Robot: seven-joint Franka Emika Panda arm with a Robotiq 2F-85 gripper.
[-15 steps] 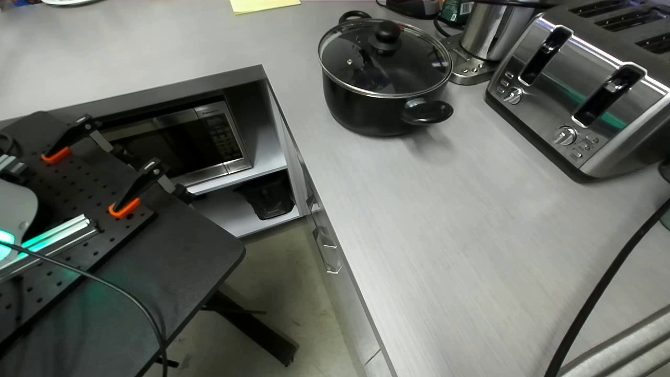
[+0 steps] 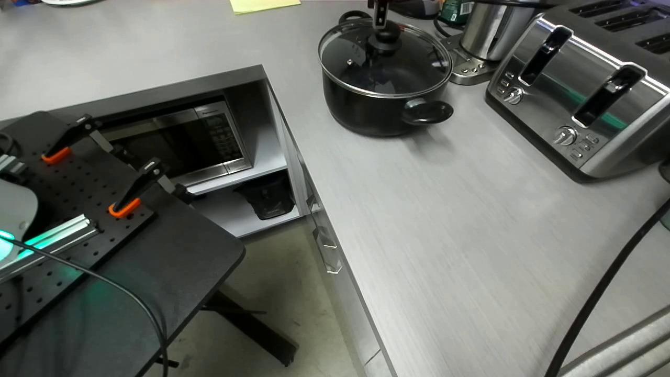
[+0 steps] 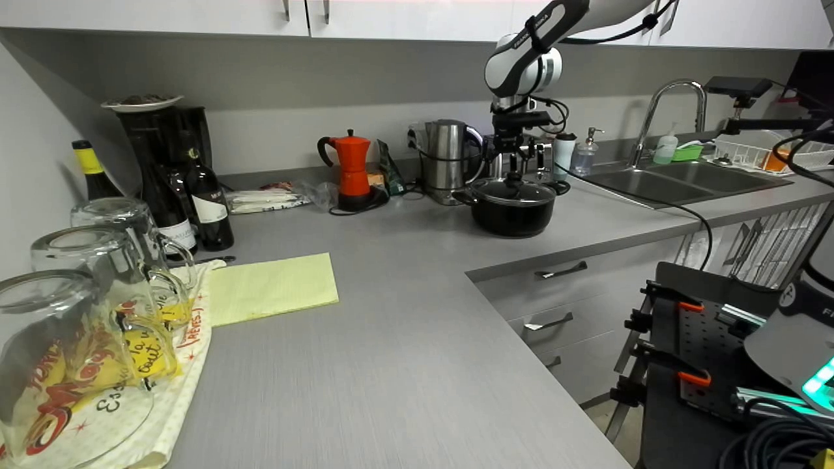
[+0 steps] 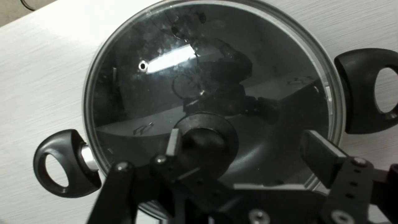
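A black pot [image 2: 383, 110] stands on the grey counter, covered by a glass lid [image 4: 276, 74] with a dark round knob [image 2: 386, 39]. My gripper is open above the lid, its fingers [image 4: 322, 151] spread wide. In the wrist view the knob appears within the gap, close to the left finger and well away from the right one. From exterior view 1 only one fingertip shows, at the top edge by the knob. Exterior view 2 has the arm [image 3: 520, 74] reaching straight down over the pot [image 3: 512, 215]. Whether a finger touches the knob, I cannot tell.
A steel kettle [image 3: 447, 160] stands just behind the pot, and a toaster [image 2: 581, 94] is to its right in exterior view 1. The sink [image 3: 680, 187] lies beyond. Counter space in front of the toaster is clear, ending at an edge above drawers.
One second ago no gripper showed in exterior view 1; now a fingertip has come down into view at the lid's knob. The pot and lid have not moved.
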